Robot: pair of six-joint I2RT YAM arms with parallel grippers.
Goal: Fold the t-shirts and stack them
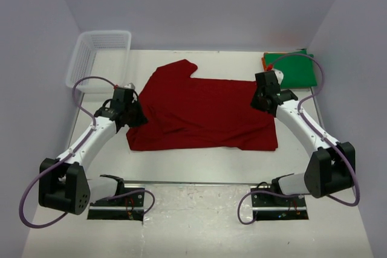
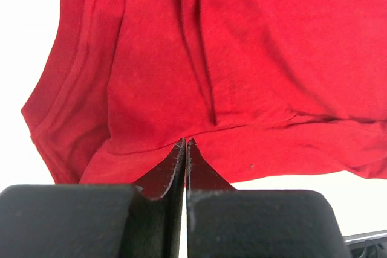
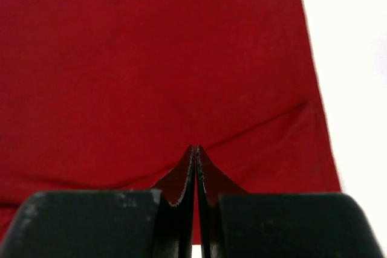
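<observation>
A red t-shirt (image 1: 205, 113) lies across the middle of the table, its near part creased. One sleeve sticks out at the far left, and the near edge runs unevenly. Over its left end hovers my left gripper (image 1: 143, 120), fingers together; the left wrist view shows its fingertips (image 2: 179, 149) above creased red cloth, with no fabric visible between them. On the right, my right gripper (image 1: 256, 106) is also shut, over the shirt's right part. Smooth red fabric (image 3: 169, 77) with one diagonal crease fills the right wrist view, and nothing shows between the fingers.
A stack with a green folded shirt (image 1: 292, 69) on top and orange beneath stands at the far right corner. An empty-looking white basket (image 1: 128, 58) is at the far left. Bare table (image 1: 187, 166) stretches along the front.
</observation>
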